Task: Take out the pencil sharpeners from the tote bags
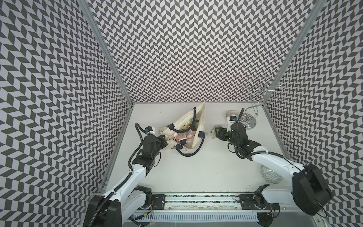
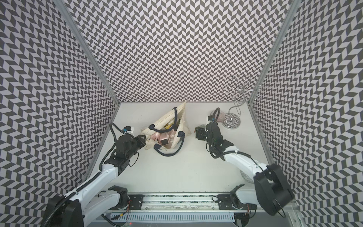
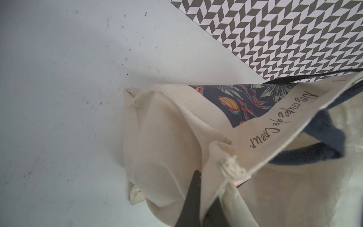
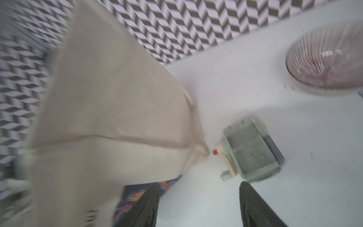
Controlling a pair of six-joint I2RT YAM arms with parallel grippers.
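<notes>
A cream tote bag with navy handles stands mid-table, gaping open. Through its mouth show pink boxy items and something yellow. At the bag's left corner, my left gripper is shut, its tips against the cloth; whether a fold is pinched cannot be told. A green-grey sharpener with a crank lies on the table right of the bag. Above and before it hangs my right gripper, fingers apart with nothing between them. The bag's side fills the left of the right wrist view, close to that gripper.
A pink ribbed glass bowl and a wire stand occupy the back right. A patterned bowl sits at the front right, partly under the right arm. The table's front middle is clear.
</notes>
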